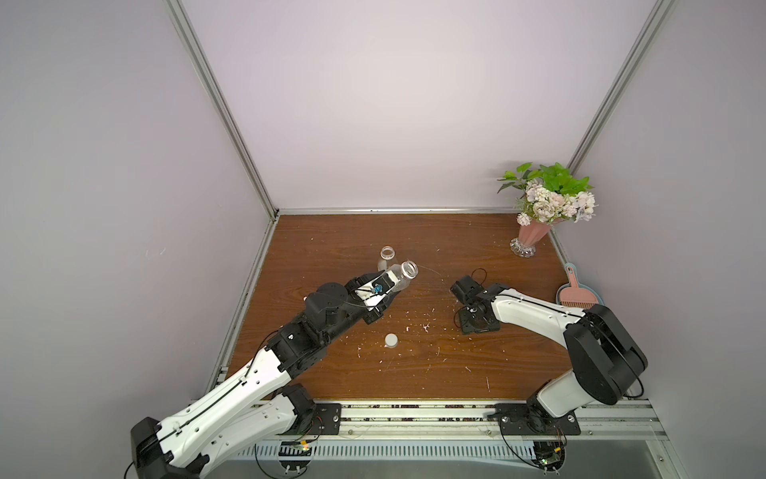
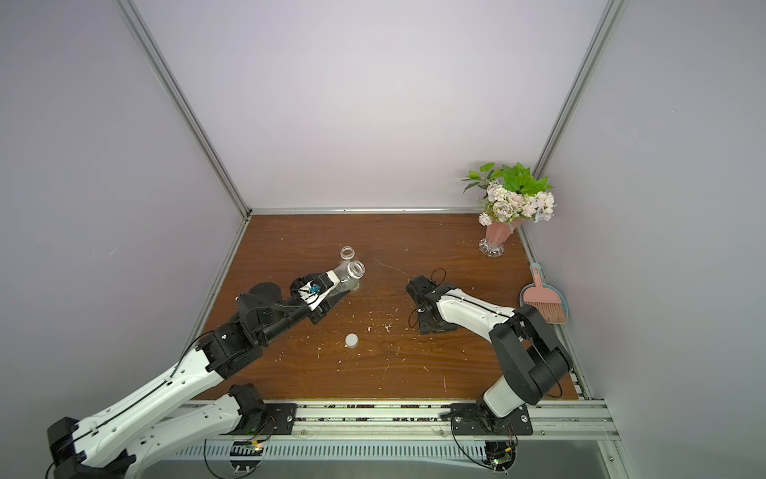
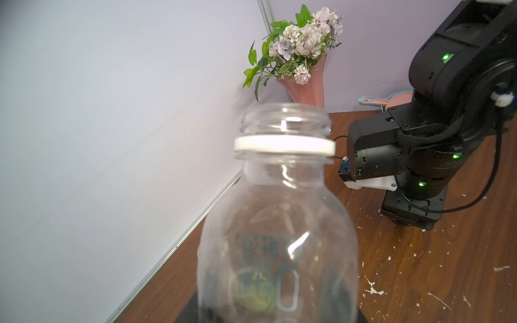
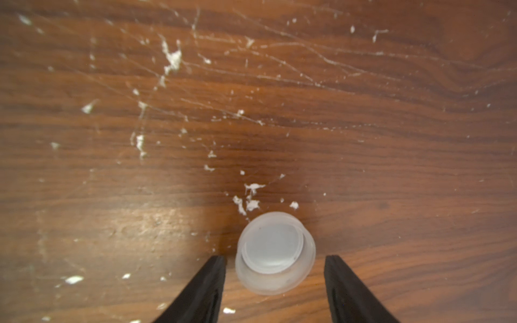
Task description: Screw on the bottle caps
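Observation:
A clear glass bottle [image 3: 280, 237] with a bare threaded mouth and a white ring round its neck is held above the table. My left gripper [image 1: 390, 287] is shut on its body, the fingers mostly hidden behind the glass in the left wrist view. A second uncapped bottle [image 1: 386, 260] stands just behind it. One whitish cap [image 4: 272, 247] lies on the table under my right gripper, which is open; the cap appears between the fingertips with a gap on each side. Another white cap [image 1: 391, 340] lies at the front middle of the table.
A pink vase [image 1: 533, 233] of flowers stands at the back right. By the right wall sits a dustpan with brush [image 1: 578, 295]. Small white scraps are scattered over the table; its back left is clear.

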